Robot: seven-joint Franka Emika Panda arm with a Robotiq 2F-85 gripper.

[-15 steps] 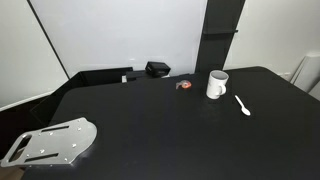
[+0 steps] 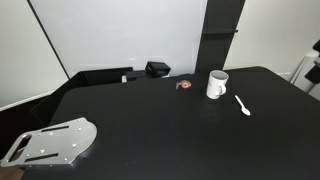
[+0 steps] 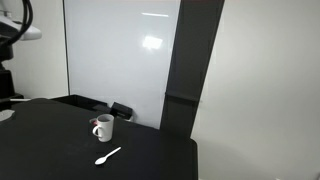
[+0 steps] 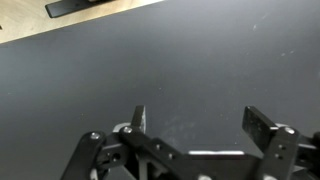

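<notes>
In the wrist view my gripper stands open over the bare dark tabletop, its two black fingers wide apart with nothing between them. A white mug (image 2: pixel 217 85) is upright toward the back right of the table in exterior view 1, and the same mug (image 3: pixel 103 127) shows in exterior view 2. Beside it lies a white spoon (image 2: pixel 243 106), also seen in exterior view 2 in front of the mug. Neither mug nor spoon appears in the wrist view. Exterior view 1 catches only a dark bit of the arm (image 2: pixel 316 62) at its right edge.
Left of the mug lies a small red-and-grey object (image 2: pixel 184 85), too small to make out. A black box (image 2: pixel 157 69) stands at the back edge. A silver metal plate (image 2: pixel 50 143) occupies the left front corner. The middle of the black table (image 2: pixel 150 120) is clear.
A dark part of the arm has come into exterior view 1 at the right edge. The mug, spoon and other objects have not moved.
</notes>
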